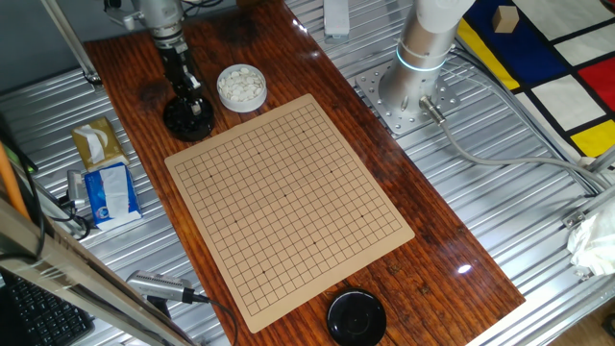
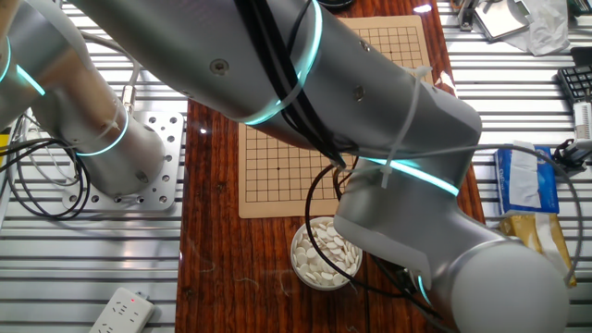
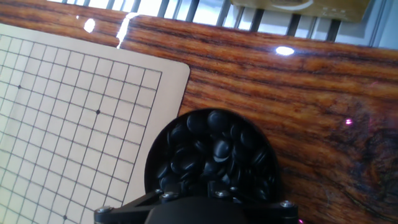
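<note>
In exterior view 1 my black gripper (image 1: 197, 104) points down into a black bowl (image 1: 176, 126) near the far left of the wooden table. Glossy black stones (image 3: 186, 160) fill this bowl in the wrist view. The gripper shows at the bottom there, its dark fingers low over the stones. Black on black hides the fingertips, so whether they are apart or hold a stone is unclear. Beside the bowl lies the tan grid board (image 1: 288, 207), with no stones on it. A white bowl of white stones (image 1: 242, 88) stands next to the black one.
A black lid or dish (image 1: 356, 317) lies by the board's near corner. A blue packet (image 1: 112, 195) and a yellow packet (image 1: 99, 144) sit off the table's left side. The arm's base (image 1: 408, 96) stands beyond the right edge. Bare wood runs along the board's right side.
</note>
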